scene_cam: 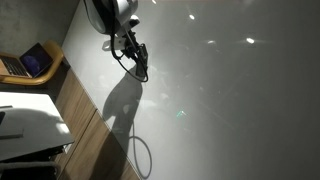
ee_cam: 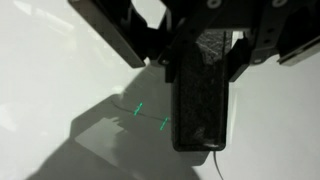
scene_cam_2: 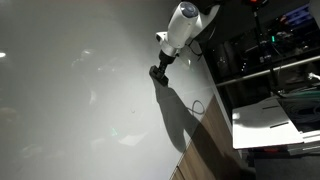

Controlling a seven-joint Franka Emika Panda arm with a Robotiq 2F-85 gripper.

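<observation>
A dark, speckled block [ee_cam: 203, 110], perhaps an eraser, is held lengthwise in my gripper, whose fingers are shut on its two sides. Beyond the block in the wrist view lies the white surface, bearing short green marks [ee_cam: 139, 108] and a thin dark line between them. In exterior view 1 the gripper [scene_cam: 138, 66] is up and left of the small green mark [scene_cam: 180, 113]. The block [scene_cam_2: 158, 76] appears at the arm's end in exterior view 2. A gap to the white surface seems to show, but its size is unclear.
The broad, glossy white surface [scene_cam: 240, 110] is largely bare, with the arm's shadow [scene_cam: 122, 103] across it. Wooden panels [scene_cam: 90, 130] border one side. Past them stand a white table [scene_cam: 30, 120] and an orange chair with a laptop [scene_cam: 37, 60].
</observation>
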